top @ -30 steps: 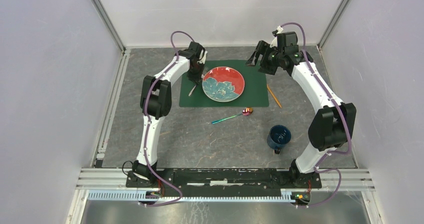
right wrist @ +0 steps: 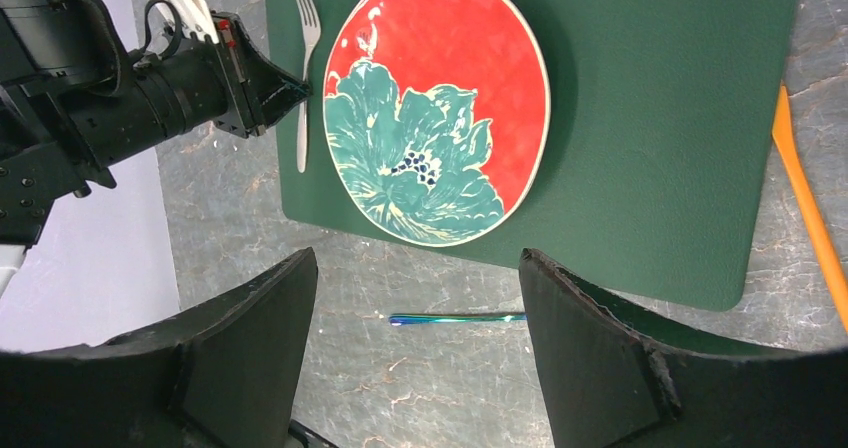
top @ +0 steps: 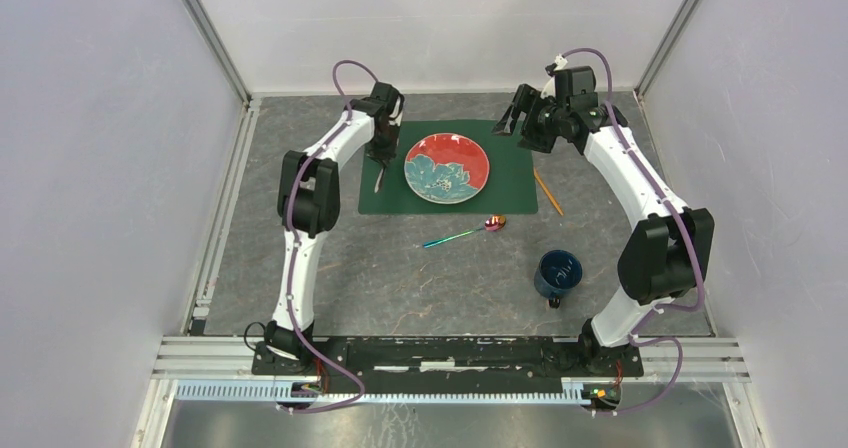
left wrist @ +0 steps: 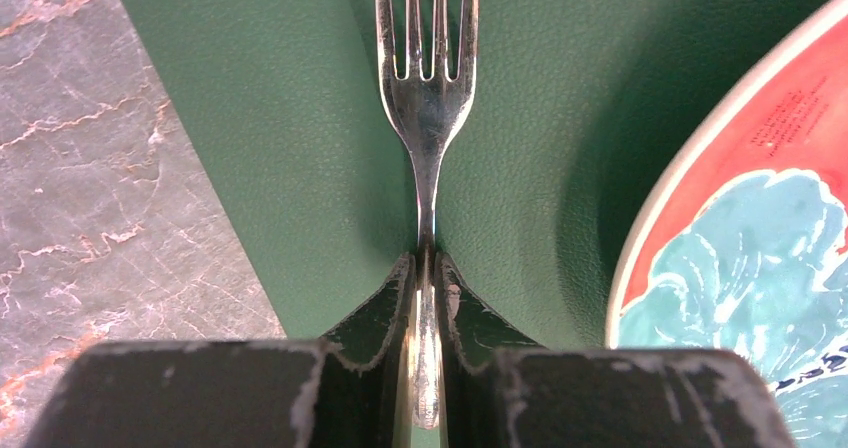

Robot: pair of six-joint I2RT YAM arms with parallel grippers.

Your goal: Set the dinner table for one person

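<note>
A red plate with a teal flower [top: 447, 168] rests on the green placemat [top: 512, 188]. To its left, over the mat's left part, is a silver fork [left wrist: 426, 118], tines pointing away from the robot. My left gripper is shut on the fork's handle, low over the mat. Above the mat's right part, my right gripper hangs open with nothing between its fingers. A shiny rainbow-coloured spoon [top: 465, 233] lies on the table in front of the mat. An orange knife-like utensil [top: 548, 192] lies just right of the mat.
A dark blue mug [top: 557, 272] stands at the front right of the grey table, its handle toward the robot. The table's front left and centre are otherwise clear. White walls enclose the back and sides.
My left gripper has shifted slightly left with the fork, away from the plate, and the fork has turned a little straighter. The right arm has barely moved.
</note>
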